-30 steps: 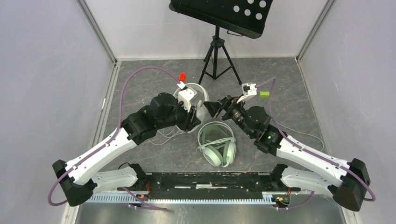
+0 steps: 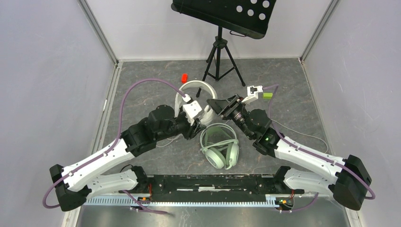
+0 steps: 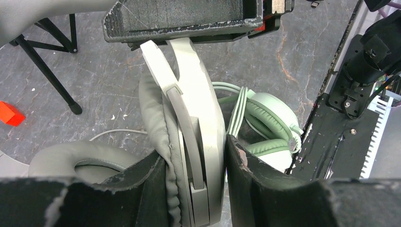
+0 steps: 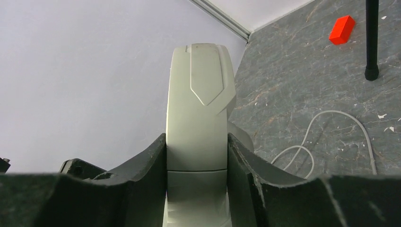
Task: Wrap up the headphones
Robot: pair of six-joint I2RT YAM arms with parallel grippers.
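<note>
A pale headphone (image 2: 189,85) is held raised between both arms. My left gripper is shut on it, around an ear cup with a grey pad. My right gripper is shut on its white outer piece; in the top view this gripper sits at the upper right of the left one. A second, pale green pair of headphones (image 2: 218,156) lies on the floor below, cable wound across it. A loose cable (image 4: 331,111) lies in loops on the floor.
A red block (image 2: 184,77) lies at the back, a yellow-green block (image 2: 267,95) at the right. A black music stand (image 2: 218,45) stands at the back. Walls border both sides; the floor is fairly clear near them.
Both grippers have shifted slightly up the top view with the held headphone, whose band shows higher. The green headphones are unchanged.
</note>
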